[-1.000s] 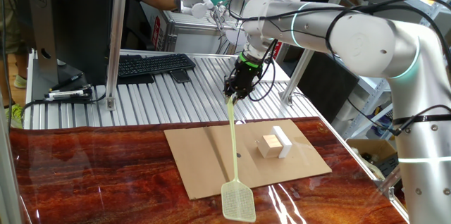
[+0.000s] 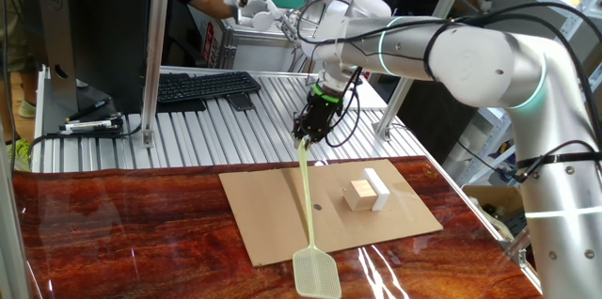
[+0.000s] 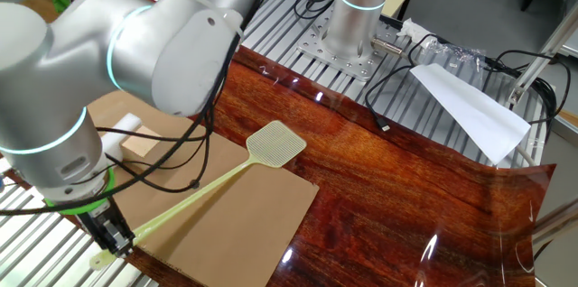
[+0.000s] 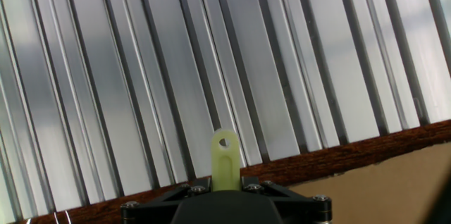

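A pale yellow-green fly swatter [image 2: 317, 273] hangs from my gripper [image 2: 303, 138], its mesh head down towards the front of the table. In exterior view 2 the long handle slants over the cardboard to the mesh head [image 3: 275, 144]. There my gripper [image 3: 125, 247] grasps the handle near its end. The wrist view shows the holed handle tip [image 4: 225, 155] standing up between the black fingers, which are shut on it. Whether the mesh head touches the table is hard to tell.
A flat cardboard sheet [image 2: 273, 219] lies on the glossy red-brown tabletop [image 2: 122, 224]. On it stand a wooden block [image 2: 358, 196] and a white block [image 2: 376, 189], right of the handle. A keyboard [image 2: 207, 86] rests on the slatted metal surface behind.
My gripper has shifted slightly left and down with the swatter still held. The handle's shadow on the cardboard now lies closer to the handle. The blocks and cardboard have not moved.
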